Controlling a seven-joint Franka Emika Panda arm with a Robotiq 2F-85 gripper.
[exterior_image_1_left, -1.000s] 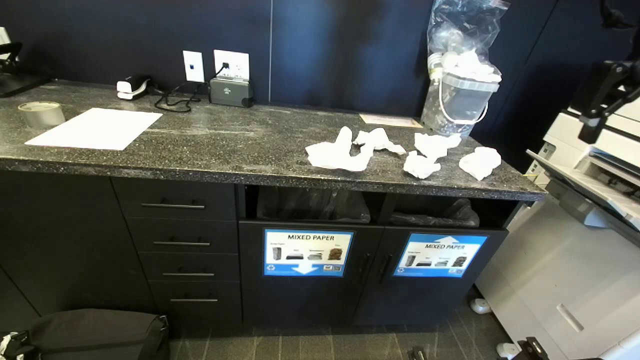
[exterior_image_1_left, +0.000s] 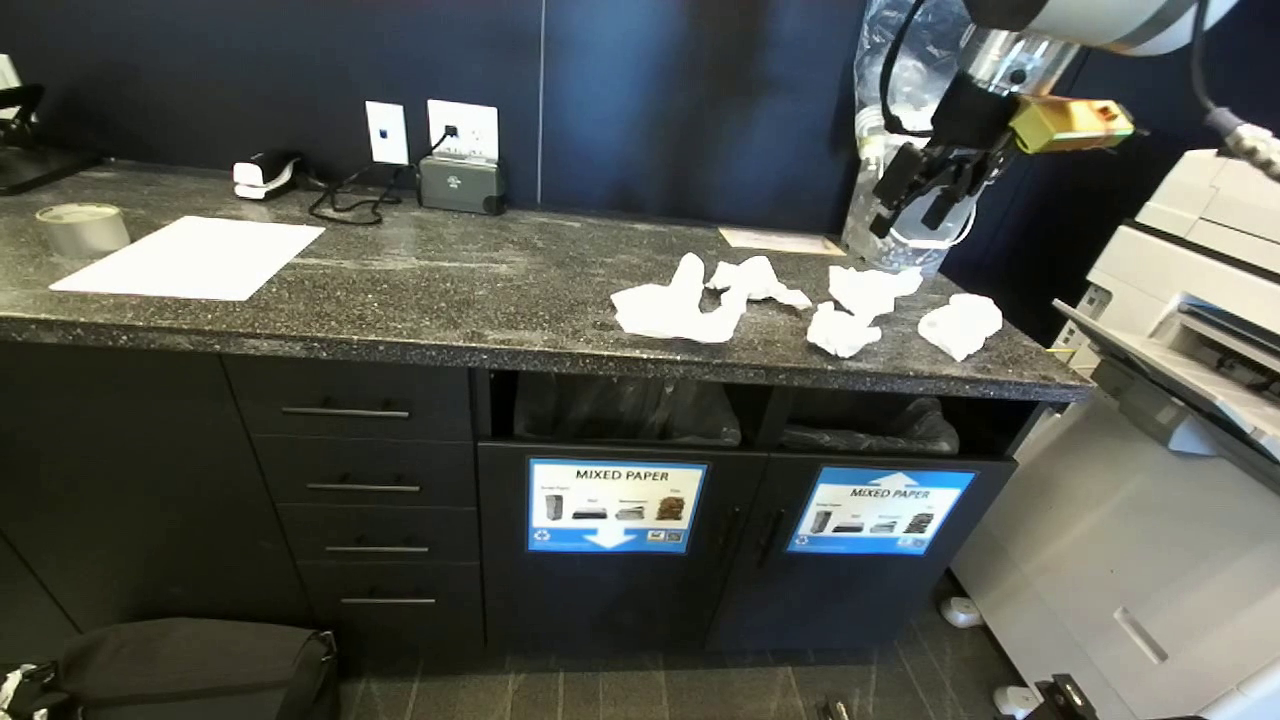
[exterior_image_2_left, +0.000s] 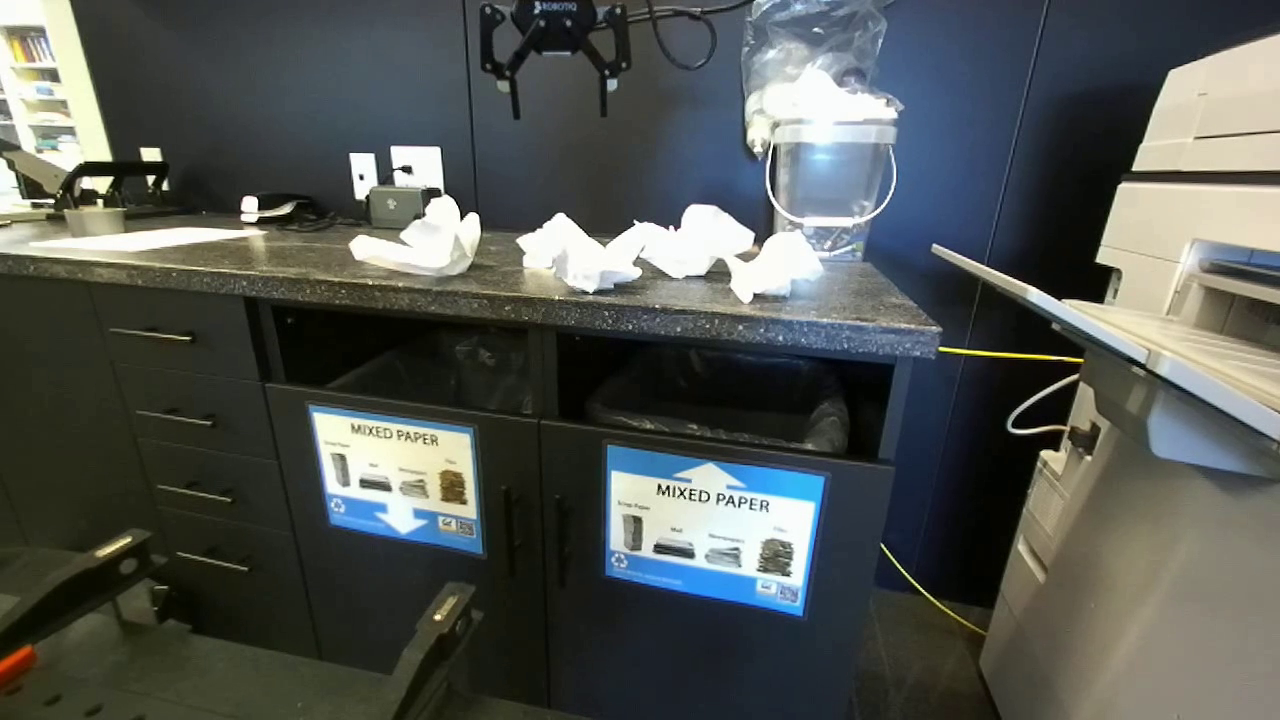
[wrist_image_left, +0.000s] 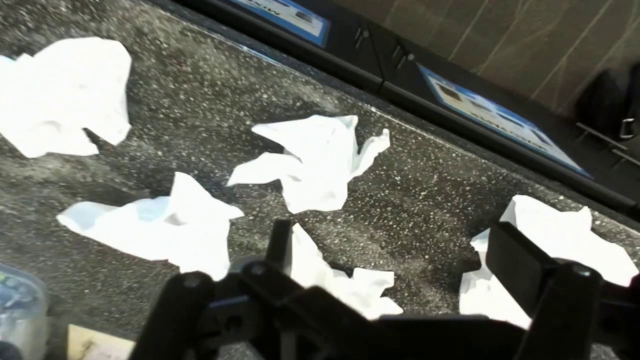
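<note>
Several crumpled white papers lie on the dark speckled counter (exterior_image_1_left: 480, 282). In exterior view 1 they are a leftmost paper (exterior_image_1_left: 678, 308), a paper behind it (exterior_image_1_left: 758, 281), a front paper (exterior_image_1_left: 843, 331), a back paper (exterior_image_1_left: 872, 289) and a rightmost paper (exterior_image_1_left: 961, 325). My gripper (exterior_image_2_left: 560, 108) is open high above the counter, with nothing between its fingers. In the wrist view, one crumpled paper (wrist_image_left: 345, 288) shows below beside the left finger, and another paper (wrist_image_left: 567, 240) is partly hidden behind the right finger (wrist_image_left: 517, 261).
A clear bucket (exterior_image_2_left: 834, 174) with a plastic bag stands at the counter's back right. Two open bin slots (exterior_image_2_left: 720, 396) sit under the counter edge above "MIXED PAPER" signs. A printer (exterior_image_2_left: 1152, 396) stands to the right; a flat sheet (exterior_image_1_left: 192, 258) and tape roll (exterior_image_1_left: 82, 230) lie left.
The arm has swung left from beside the printer to in front of the bucket in exterior view 1. The papers have stayed put.
</note>
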